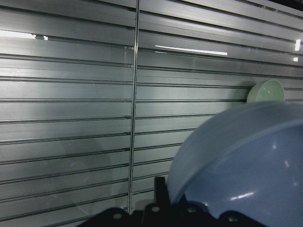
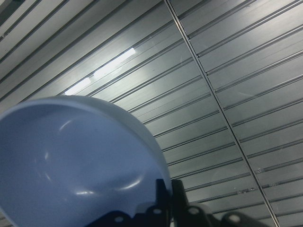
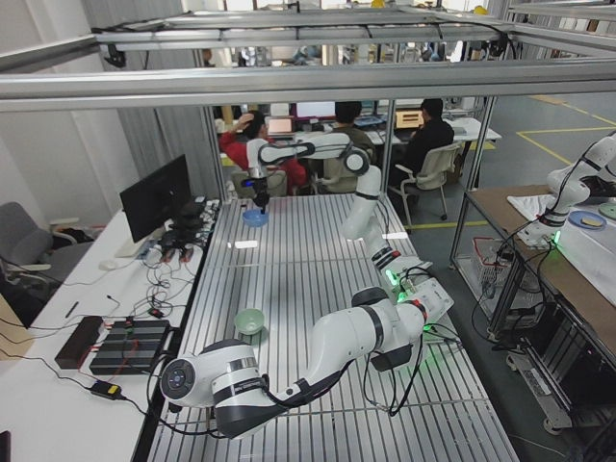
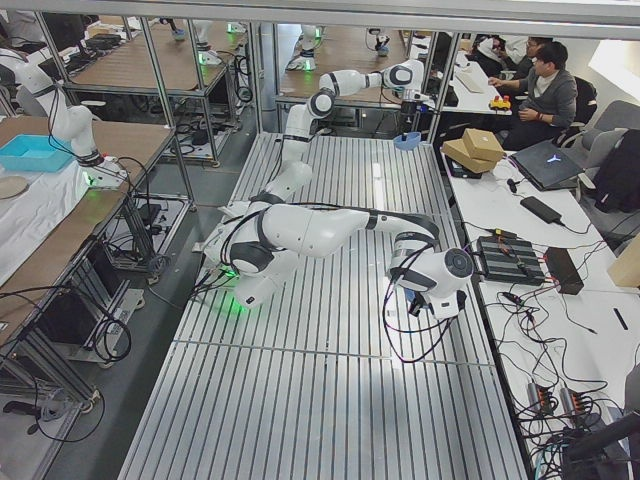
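Note:
My left gripper is shut on the rim of a blue bowl (image 1: 241, 175), which fills the lower right of the left wrist view; in the camera right view this bowl (image 4: 407, 142) is at the far end. My right gripper is shut on the rim of another blue bowl (image 2: 75, 161), seen at the back left of the table in the camera left view (image 3: 255, 220). A pale green bowl (image 3: 248, 322) stands upright on the slatted table between them, also visible in the left wrist view (image 1: 265, 92).
The slatted metal table (image 3: 279, 289) is mostly clear around the green bowl. A desk with a monitor (image 3: 154, 197), electronics and cables runs along one side. Metal frame bars and posts surround the table, with seated people beyond it.

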